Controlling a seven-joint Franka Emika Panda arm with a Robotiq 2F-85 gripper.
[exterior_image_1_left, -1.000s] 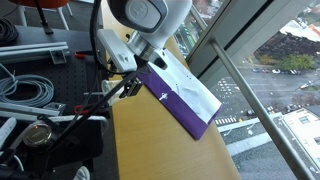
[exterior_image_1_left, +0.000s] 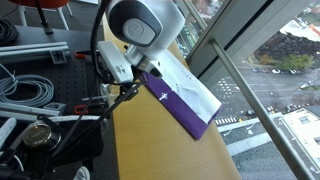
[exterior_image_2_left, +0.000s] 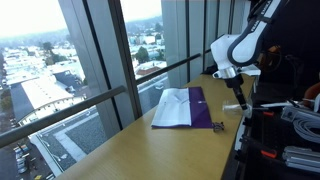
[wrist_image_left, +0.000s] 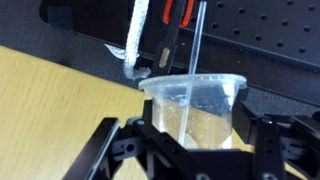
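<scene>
A clear plastic cup (wrist_image_left: 208, 92) with a thin straw-like stick (wrist_image_left: 194, 50) rising from it fills the lower middle of the wrist view. My gripper has its fingers on both sides of the cup, and whether the pads press on its wall is not clear. In exterior view 2 the cup (exterior_image_2_left: 233, 104) shows faintly below the arm at the table's right edge. In exterior view 1 my gripper (exterior_image_1_left: 122, 95) is small and dark beside the table edge.
On the wooden table (exterior_image_1_left: 165, 150) lies a white sheet with a purple border (exterior_image_1_left: 185, 108), close to the window side. A small dark item (exterior_image_2_left: 218, 126) sits near it. Coiled cables (exterior_image_1_left: 35, 90) and a dark perforated bench (wrist_image_left: 265, 30) adjoin the table. The near tabletop is clear.
The arm's wrist has shifted slightly downward and left in exterior view 1, toward the table's edge. The pale cup beside it is harder to make out now. The sheet has stayed put.
</scene>
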